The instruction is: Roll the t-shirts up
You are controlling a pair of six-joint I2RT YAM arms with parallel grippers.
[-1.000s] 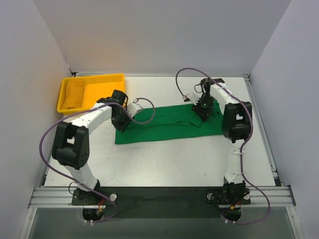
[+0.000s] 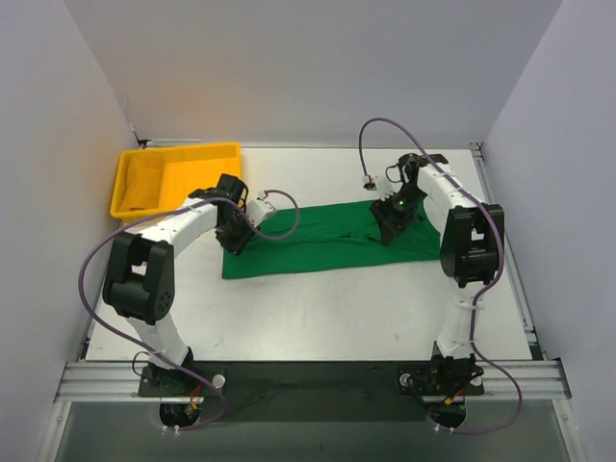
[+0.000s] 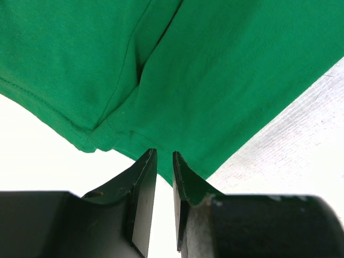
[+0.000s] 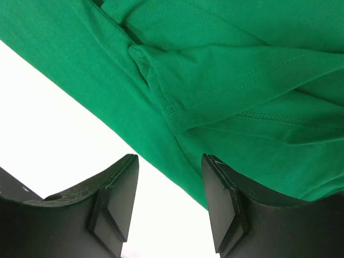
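Note:
A green t-shirt lies stretched across the middle of the white table, its right part bunched in folds. My left gripper hangs over the left part of the shirt near its edge, fingertips slightly apart, nothing seen between them. My right gripper is open above the folded right part, where layers and hems show in the right wrist view.
A yellow bin stands at the back left beside the left arm. The white table is bare in front of the shirt and behind it. Grey walls border the sides and back.
My right arm has moved slightly to the right over the last second, above the shirt's folded part. The left arm has barely moved.

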